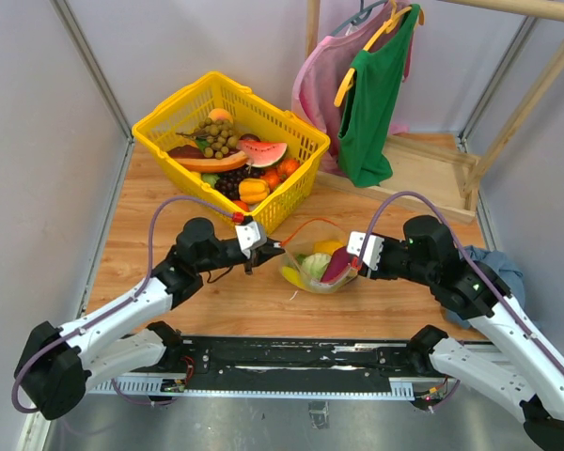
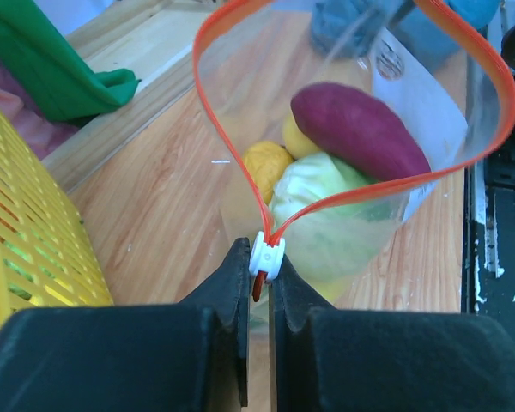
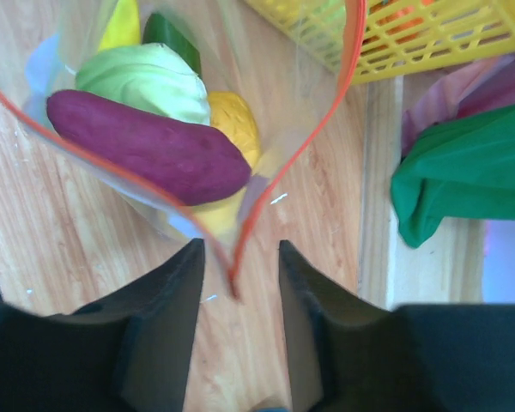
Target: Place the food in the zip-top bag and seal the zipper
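Note:
A clear zip top bag (image 1: 315, 268) with an orange zipper holds a purple eggplant-like food (image 2: 356, 129), a cabbage (image 3: 142, 90), a cucumber and yellow foods. My left gripper is shut on the bag's white zipper slider (image 2: 266, 255) at one corner of the opening, which is lifted and gapes wide. My right gripper is part open at the opposite corner, with the orange zipper's end between or just beyond its blurred fingertips.
A yellow basket (image 1: 310, 150) full of produce stands at the back left. Green and pink garments hang on a wooden rack (image 1: 536, 85) at the back right. A blue cloth (image 1: 493, 268) lies at the right; the front table is clear.

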